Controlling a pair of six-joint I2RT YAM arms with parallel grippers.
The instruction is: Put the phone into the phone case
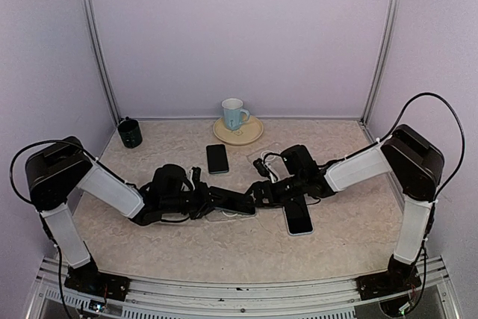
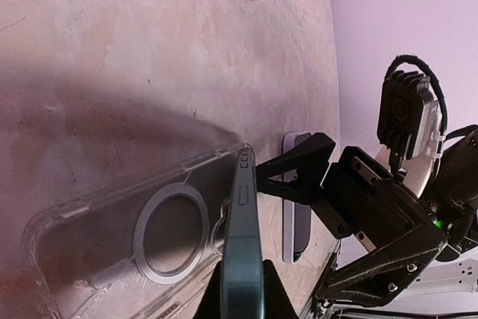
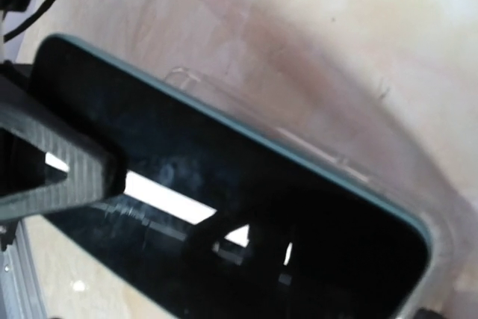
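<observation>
The dark phone (image 1: 236, 202) slopes over the clear phone case (image 3: 224, 102), with my left gripper (image 1: 208, 203) shut on its left end. In the left wrist view the phone (image 2: 243, 252) appears edge-on, standing above the case (image 2: 75, 211) with its white ring. One ribbed finger (image 3: 67, 173) of the left gripper lies across the screen in the right wrist view. The phone's far end sits close to the case's right end; whether it is inside the rim I cannot tell. My right gripper (image 1: 258, 195) is open at that end, its fingertips beside the case.
Another phone (image 1: 299, 219) lies under the right forearm, and a second one (image 1: 217, 159) lies behind. Another clear case (image 1: 261, 156) is at the back. A blue mug (image 1: 233, 113) stands on a plate (image 1: 254, 136); a dark cup (image 1: 129, 133) is back left. The front table is free.
</observation>
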